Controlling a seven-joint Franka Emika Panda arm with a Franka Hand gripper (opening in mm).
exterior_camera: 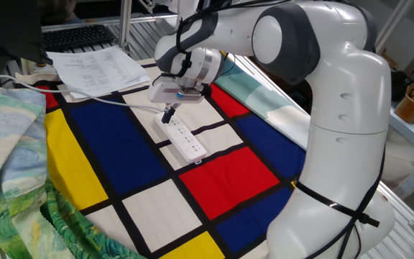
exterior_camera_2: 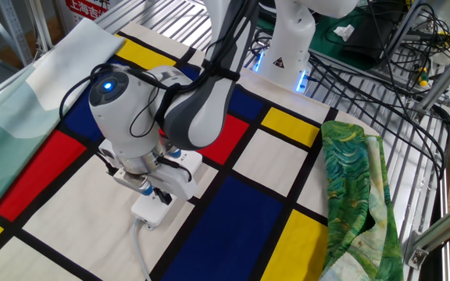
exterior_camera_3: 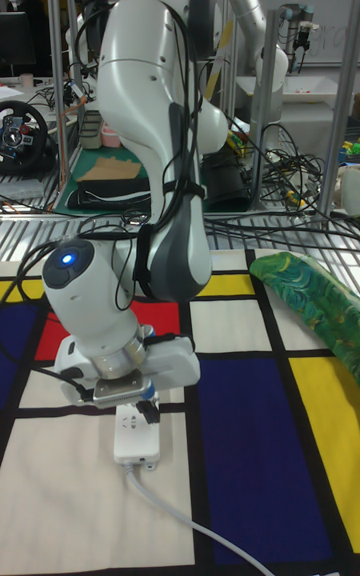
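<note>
A white power strip lies flat on the patterned cloth, its sockets facing up and its grey-white cable leaving the far end. Over the cable end of the strip, my gripper points down. Its dark fingertips are at or just above the strip's top face; whether they touch it cannot be told. In exterior view 2, the hand covers the strip's middle, leaving the cable end in sight. The fingers look close together, but the gap between them is hidden, and nothing held shows.
The cloth has red, blue, yellow and white blocks and is mostly clear. A folded green painted cloth lies along one side. Papers and a keyboard are at the back. The cable trails across the cloth.
</note>
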